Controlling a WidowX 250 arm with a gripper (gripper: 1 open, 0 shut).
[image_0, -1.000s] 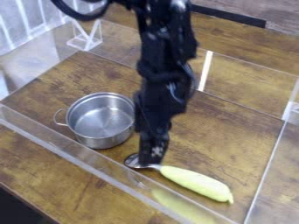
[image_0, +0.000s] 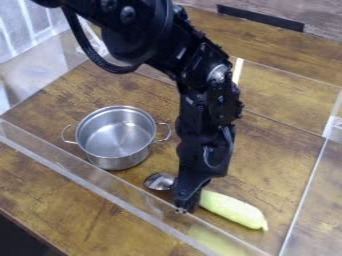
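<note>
My black gripper (image_0: 187, 200) reaches down at the front centre, its tips low at the left end of a pale yellow-green corn-like vegetable (image_0: 230, 210), over the handle of a metal spoon (image_0: 159, 181). The spoon's bowl shows left of the tips, while its handle is hidden. Whether the fingers hold anything cannot be made out. A steel pot (image_0: 114, 135) with two side handles stands to the left.
Clear plastic walls border the wooden work surface (image_0: 94, 85) at the front, sides and back. Bare wood lies behind the pot and right of the arm.
The gripper has moved down and forward to the spoon and the vegetable's left end, covering more of them. The pot has not moved.
</note>
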